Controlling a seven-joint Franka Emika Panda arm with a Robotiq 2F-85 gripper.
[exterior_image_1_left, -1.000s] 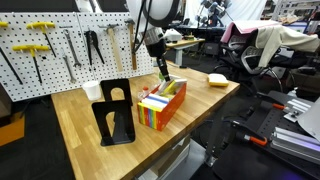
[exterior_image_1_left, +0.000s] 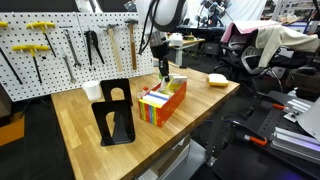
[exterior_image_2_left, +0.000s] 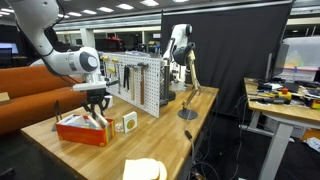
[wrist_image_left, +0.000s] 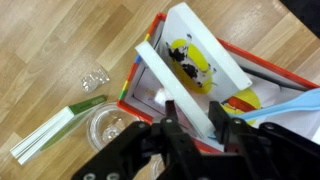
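Note:
In the wrist view, my gripper is shut on a long white block (wrist_image_left: 175, 88), slim and seen edge-on. The block slants over the inside of a red-edged box (wrist_image_left: 137, 80); whether it touches the box floor cannot be told. In exterior view 1 the gripper (exterior_image_1_left: 164, 74) is low over the box (exterior_image_1_left: 152, 109), which has coloured stripes on its near end. From the other side, in exterior view 2, the block (exterior_image_2_left: 98, 116) hangs tilted under the gripper within the red box (exterior_image_2_left: 75, 134).
Beside the held block lies a white carton (wrist_image_left: 208, 46) with a yellow-and-black picture. A pale blue handle (wrist_image_left: 285, 106) crosses the box. Outside it are a clear round container (wrist_image_left: 107, 126) and a green-edged white book (wrist_image_left: 55, 128). A black stand (exterior_image_1_left: 115, 118) stands left of the box.
The arm has shifted slightly to the right over the box in exterior view 1, with the gripper still low above it. The box has not moved.

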